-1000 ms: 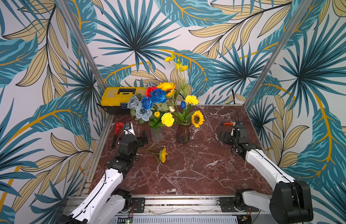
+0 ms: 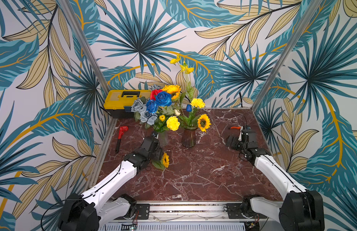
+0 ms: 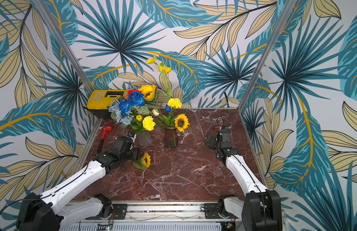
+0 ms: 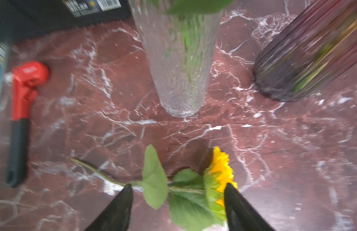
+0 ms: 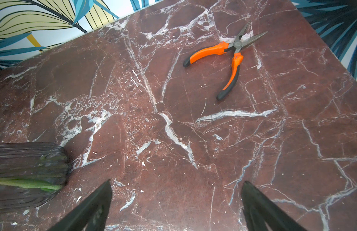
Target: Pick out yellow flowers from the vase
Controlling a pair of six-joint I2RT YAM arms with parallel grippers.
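Note:
A single sunflower (image 4: 224,173) lies on the table, its stem pointing left in the left wrist view. Above it, my left gripper has its fingers spread apart, and no contact with the flower shows. Behind stands a clear vase (image 4: 178,73) bearing blue roses (image 2: 163,99), a red bloom, a sunflower (image 2: 172,90) and a yellow carnation (image 2: 173,123). Beside it, a dark ribbed vase (image 2: 189,138) holds another sunflower (image 2: 204,122), a yellow carnation (image 2: 197,102) and tall yellow blossoms (image 2: 187,69). My right gripper is open over bare tabletop, empty.
A yellow toolbox (image 3: 105,100) sits at the back left, with a red-headed wrench (image 4: 24,96) in front of it. Orange-handled pliers (image 5: 228,53) lie at the back right. The front and middle right of the table are clear.
My left gripper has swung right and forward, toward the clear vase. The lying sunflower has shifted slightly left and its leaves show differently. The right arm looks nearly still.

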